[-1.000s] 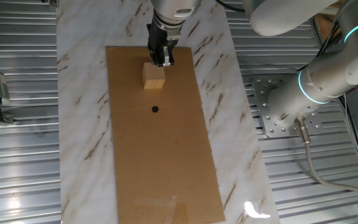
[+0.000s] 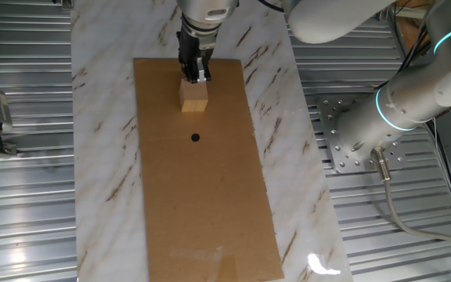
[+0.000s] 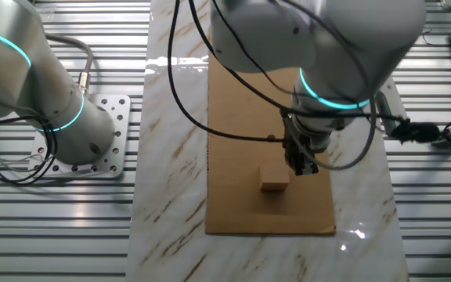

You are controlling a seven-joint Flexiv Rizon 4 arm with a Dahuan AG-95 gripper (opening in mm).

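A pale wooden block (image 2: 193, 97) stands on the brown cardboard sheet (image 2: 202, 196), towards its far end in exterior view 1. My gripper (image 2: 200, 79) hangs at the block's far edge in that view, its dark fingers overlapping the block's top edge in the picture. In exterior view 2 the block (image 3: 273, 178) shows with nothing around it, and the gripper (image 3: 305, 168) is up and to its right. The block looks free of the fingers. Whether the fingers are apart or together is too small and dark to make out.
A black round spot (image 2: 195, 137) marks the cardboard near the block. The marble-patterned table (image 2: 104, 157) is bare around the sheet. My arm's base plate (image 3: 116, 129) is bolted to the ribbed metal surface beside the table. Loose black cables (image 3: 180, 98) loop around the arm.
My gripper has shifted a little to the left in exterior view 1, from the block's right side to over its far edge. The block has not moved.
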